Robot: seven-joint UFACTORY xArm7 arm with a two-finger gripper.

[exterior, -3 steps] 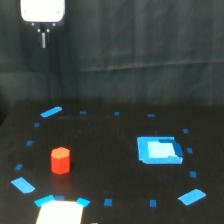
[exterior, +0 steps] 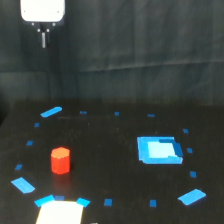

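Note:
A small red block (exterior: 60,161) with a faceted outline stands alone on the black table, left of the middle. To the right lies a blue tray-like square (exterior: 144,139) with a white patch (exterior: 161,150) inside it. High above the table at the upper left hangs my gripper (exterior: 43,44), below a white arm housing (exterior: 43,10). Its fingers are small and dark here, and whether they are apart or together is unclear. It is well clear of both the block and the blue square.
Blue tape strips (exterior: 192,197) and several small blue marks dot the table. A bright pale object (exterior: 60,213) is cut off at the bottom left edge. A dark curtain (exterior: 140,60) hangs behind. Bare table lies between the block and the blue square.

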